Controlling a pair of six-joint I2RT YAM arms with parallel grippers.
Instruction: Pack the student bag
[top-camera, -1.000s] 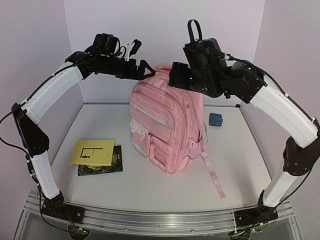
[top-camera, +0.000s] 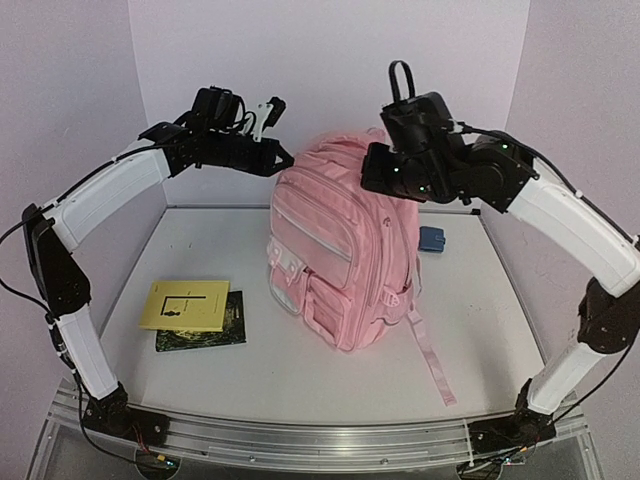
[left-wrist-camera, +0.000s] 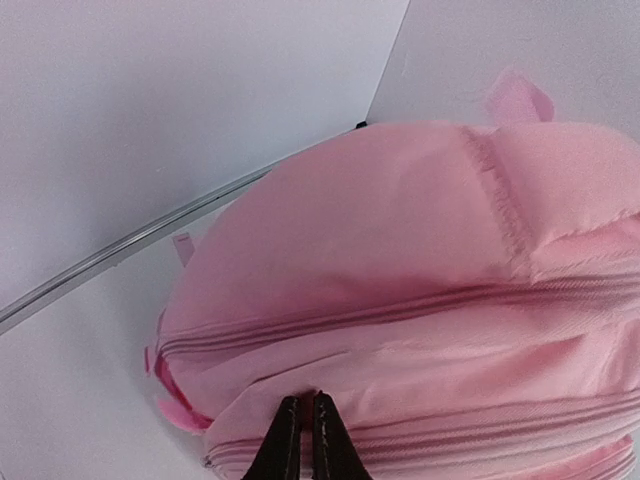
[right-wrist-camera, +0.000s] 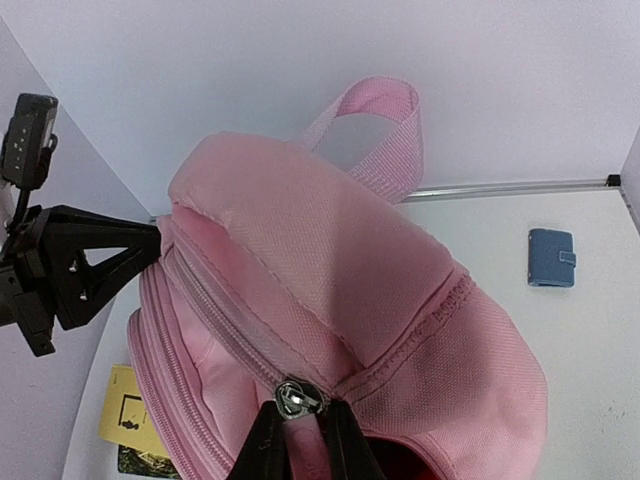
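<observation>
The pink backpack stands upright in the middle of the table, its top between my two grippers. My left gripper is at the bag's upper left edge; in the left wrist view its narrow fingers are close together on the pink fabric. Seen from the right wrist, the left fingers pinch the bag's edge. My right gripper is at the top opening, its fingers on either side of a pink pull tab hanging from a metal zipper slider. A dark red gap shows beside them.
A yellow book overlaps a dark book on the table's left. A small blue wallet lies behind the bag to the right. One pink strap trails towards the front right. The front of the table is bare.
My left gripper's fingers have come together on the bag. The right gripper went right. The backpack has shifted slightly right, while books and wallet stayed put.
</observation>
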